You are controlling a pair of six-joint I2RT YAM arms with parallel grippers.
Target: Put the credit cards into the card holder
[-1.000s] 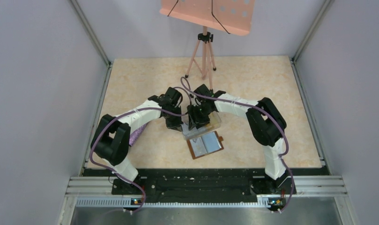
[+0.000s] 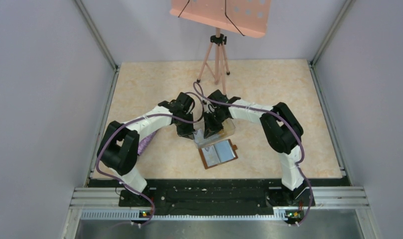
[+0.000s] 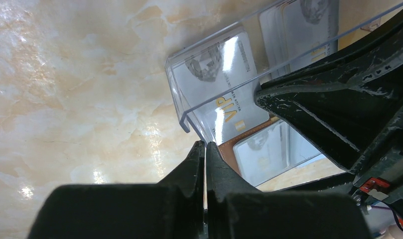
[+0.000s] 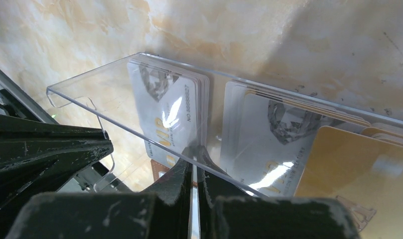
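Observation:
A clear box (image 2: 228, 133) holds stacks of cards. White cards (image 3: 224, 79) marked VIP lie at its left end; a second white stack (image 4: 269, 139) and gold cards (image 4: 353, 174) lie further along. In front of the box is the brown card holder (image 2: 218, 154), spread open, with pale cards or sleeves inside. My left gripper is shut at the box's near left corner, and no card shows between its fingers. My right gripper is shut at the near rim, over the white VIP stack, nothing seen between its fingertips.
A purple item (image 2: 147, 141) lies partly under the left arm. Behind the box a pink tripod stand (image 2: 218, 64) rises from the table. Open table lies to the right and at the back left. The two grippers are close together.
The right gripper's fingers stood apart over the box a second ago and are now together. The left arm, box and card holder have not visibly moved.

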